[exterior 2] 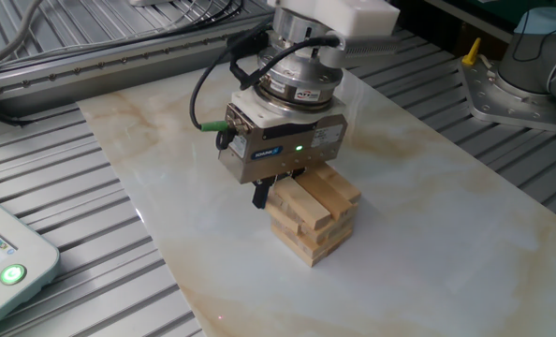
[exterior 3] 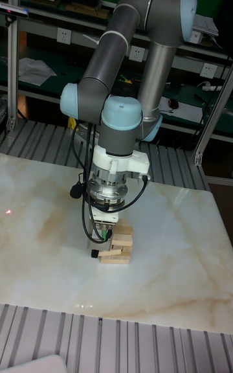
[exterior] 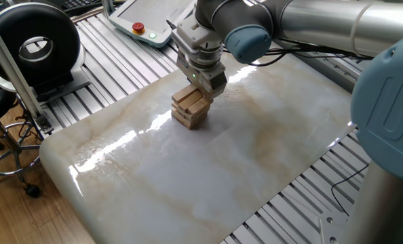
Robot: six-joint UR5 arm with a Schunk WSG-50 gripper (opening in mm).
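A short stack of pale wooden blocks (exterior: 190, 116) stands on the marbled board (exterior: 181, 183), its layers laid crosswise. Long blocks with gaps between them form the top layer (exterior 2: 302, 201). My gripper (exterior 2: 278, 187) is low against one side of the stack, its metal body partly over the top layer. One black finger (exterior 2: 260, 195) shows just outside the stack's left corner; the other is mostly hidden behind the blocks and the gripper body. In exterior view 3 a dark fingertip (exterior 3: 94, 253) is beside a block end. Whether the fingers grip a block cannot be made out.
Most of the board around the stack is bare. A teach pendant (exterior: 150, 20) with a red button lies beyond the board on the slatted metal table (exterior: 100, 54). Cables (exterior 3: 85, 166) hang along the wrist. The arm's base (exterior 2: 540, 70) stands at the far right.
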